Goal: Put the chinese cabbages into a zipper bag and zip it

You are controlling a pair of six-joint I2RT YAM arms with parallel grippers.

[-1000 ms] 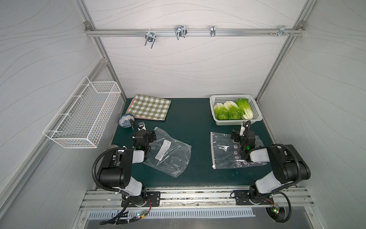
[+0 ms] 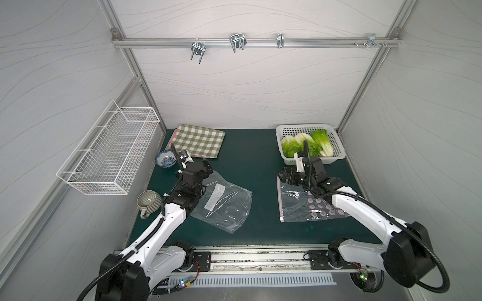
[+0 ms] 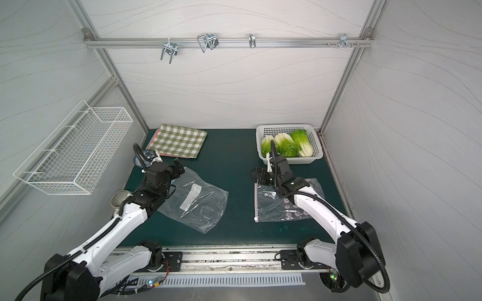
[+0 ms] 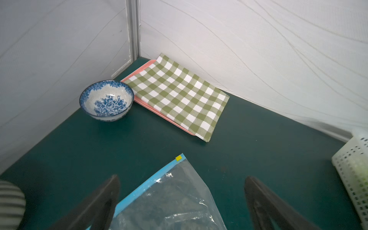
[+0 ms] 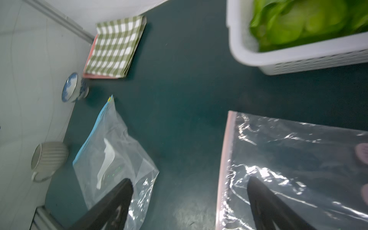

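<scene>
Chinese cabbages lie in a white plastic basket at back right. A clear bag with blue zip strip lies at left, and my left gripper hovers over it, open and empty. A pink-striped zipper bag with dots lies before the basket; my right gripper is open above its left edge and the table beside it, nothing between its blurred fingers.
A checked cloth on a pink tray is at back left, near a blue-white bowl. A ribbed mug stands front left. A wire basket hangs left. The table's middle is clear.
Both arms have stretched out from their folded poses over the past second. The right gripper has shifted left toward the pink-striped bag's edge. The bags and cabbages look unmoved.
</scene>
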